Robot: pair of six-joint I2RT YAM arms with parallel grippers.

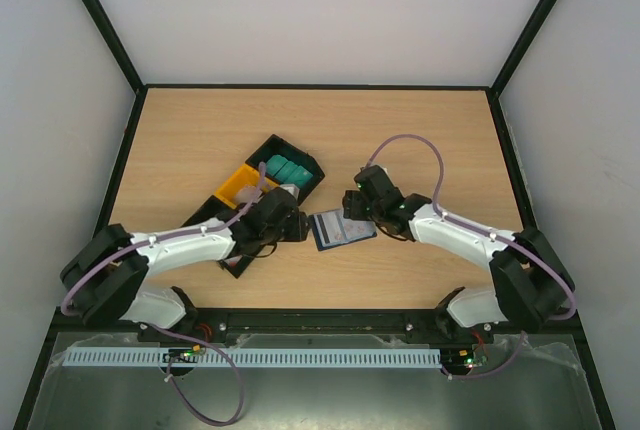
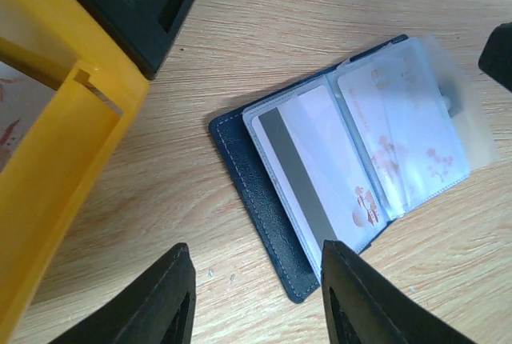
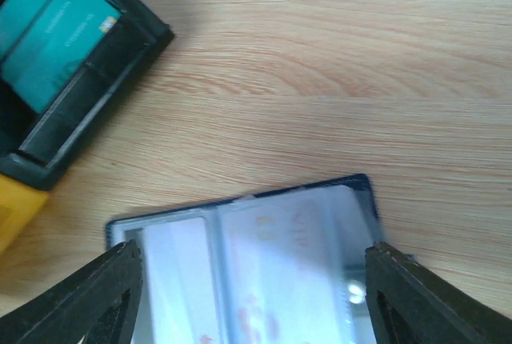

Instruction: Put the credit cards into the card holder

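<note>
The dark blue card holder (image 2: 248, 172) lies spread on the table between both grippers, with clear sleeves on top. In the left wrist view, a white card with a dark stripe (image 2: 300, 174) is inside one sleeve; a white card with pink print (image 2: 392, 120) shows in the other. My left gripper stands open off the holder's striped-card side, nothing between its fingers. My right gripper is also open and empty, above the holder's other part in the top view. The holder's near part is cut off in the right wrist view.
Left of the holder runs a row of bins: a black bin (image 1: 312, 186) with teal packs (image 1: 288, 170), a yellow bin (image 2: 96, 120) with pale contents, and another black bin partly under my left arm. Bare table lies behind and right.
</note>
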